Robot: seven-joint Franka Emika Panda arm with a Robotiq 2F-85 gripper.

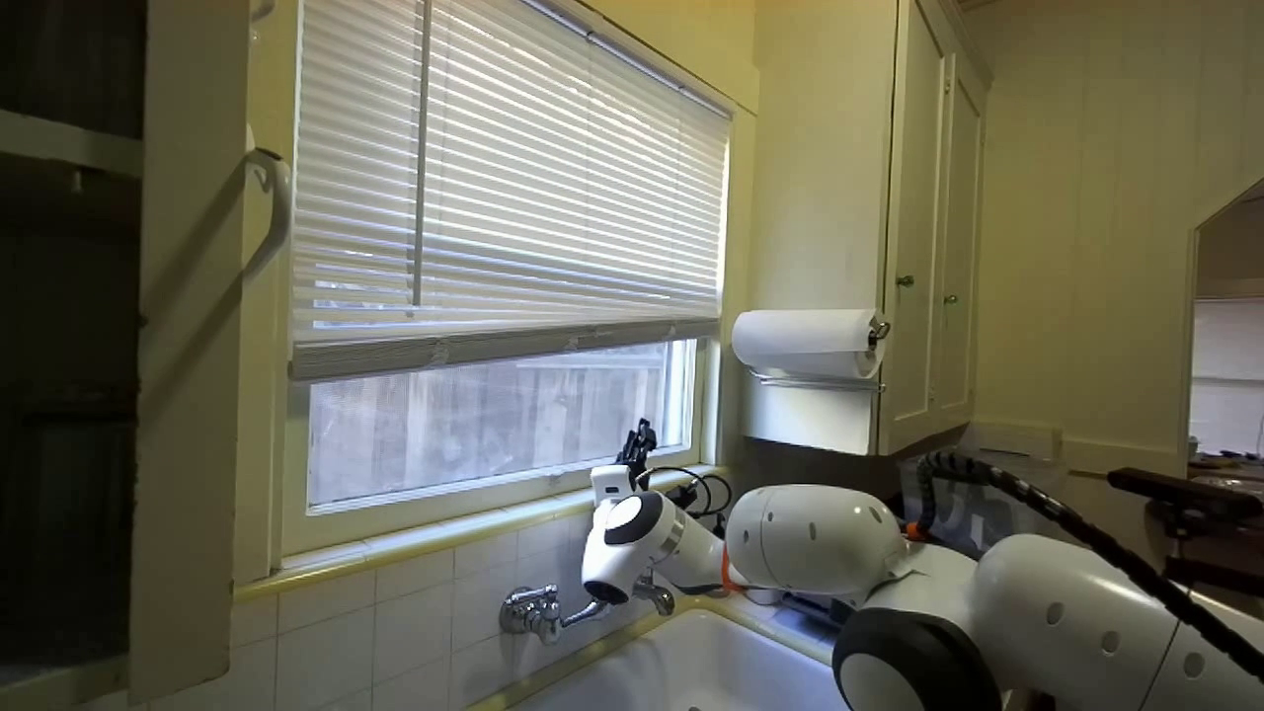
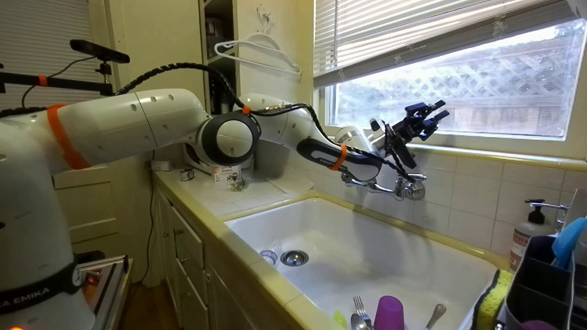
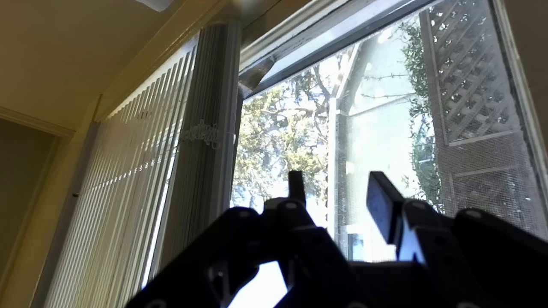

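My gripper [image 2: 440, 109] is raised in front of the window, above the chrome faucet [image 2: 410, 187]. Its black fingers stand apart in the wrist view, with only the window glass [image 3: 382, 128] showing behind the gap. Nothing is held between them. White blinds [image 1: 533, 201] cover the upper part of the window, and their bottom rail [image 1: 510, 345] hangs above the gripper in exterior view 1. A thin tilt wand [image 1: 421, 178] hangs at the left of the blinds.
Below the arm is a white sink [image 2: 379, 247] holding a purple cup [image 2: 389, 313] and some cutlery. A soap bottle [image 2: 529, 231] and dark caddy [image 2: 542, 275] stand at the right. A paper towel roll [image 1: 806, 343] is mounted on the side of the cabinet.
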